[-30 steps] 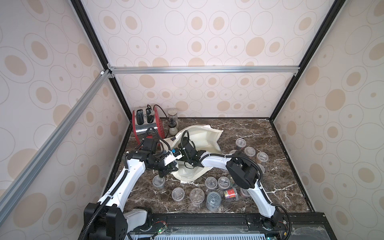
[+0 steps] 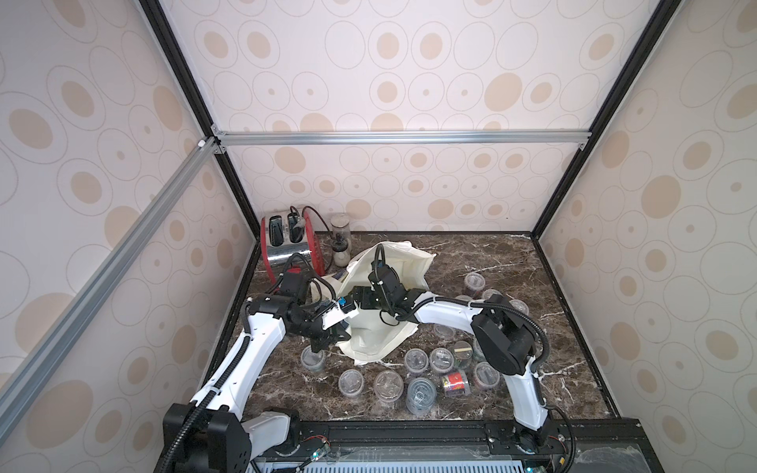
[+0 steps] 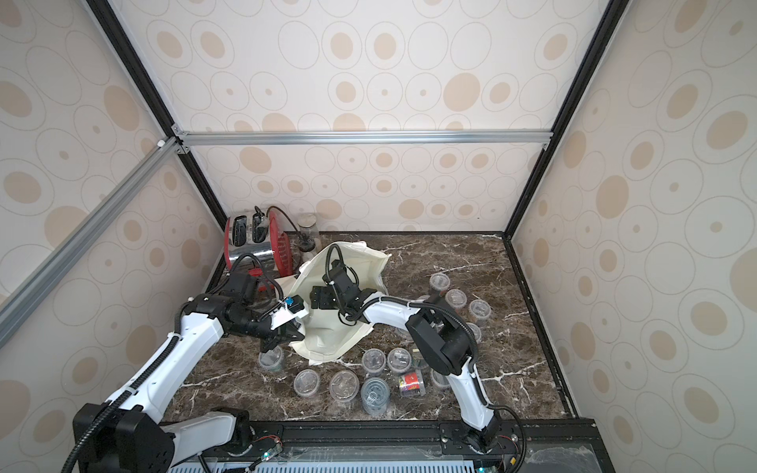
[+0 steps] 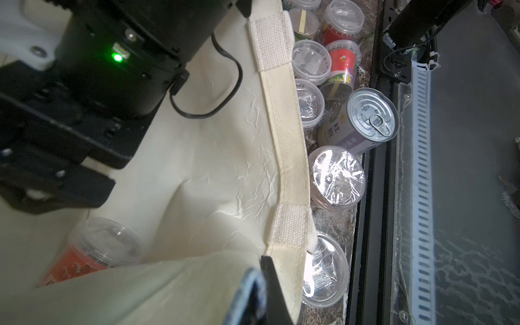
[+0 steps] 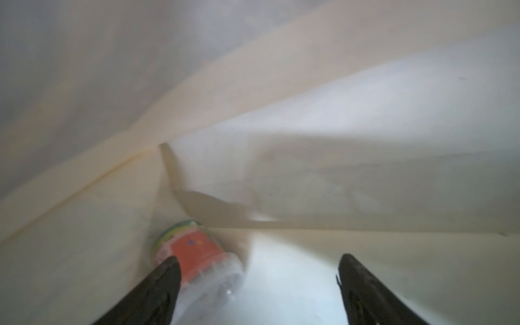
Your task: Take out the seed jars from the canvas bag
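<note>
The cream canvas bag (image 2: 370, 343) lies open on the table. My right gripper reaches into it, open, with a red-labelled jar (image 5: 192, 252) beside its left finger; the right wrist view is blurred. My left gripper (image 2: 339, 331) is at the bag's front-left rim, shut, with the bag's fabric in front of it; whether fabric is between its fingers is unclear. In the left wrist view the same red-labelled jar (image 4: 86, 260) lies inside the bag below the right gripper's black body.
Several jars (image 2: 388, 384) and a can (image 4: 371, 113) stand along the front and right of the bag. A red toaster (image 2: 288, 252) and a glass grinder (image 2: 340, 236) occupy the back left. The back right of the marble table is mostly clear.
My right arm has shifted right and slightly back within the bag, and the bag's back rim has moved a little. The left arm is nearly still.
</note>
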